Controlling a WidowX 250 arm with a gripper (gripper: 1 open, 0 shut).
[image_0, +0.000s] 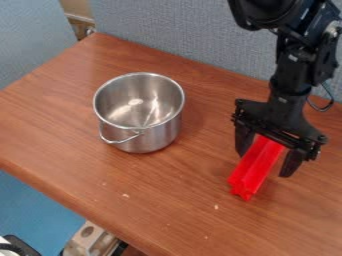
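My black gripper is lowered over a long red bar on the wooden table's right part. Its two fingers stand open on either side of the bar's upper end, and whether they touch it is hard to tell. The bar lies slanted, its lower end toward the front.
A steel pot with a wire handle stands left of the gripper. The wooden table has free room at the left and front. A grey padded wall runs along the back.
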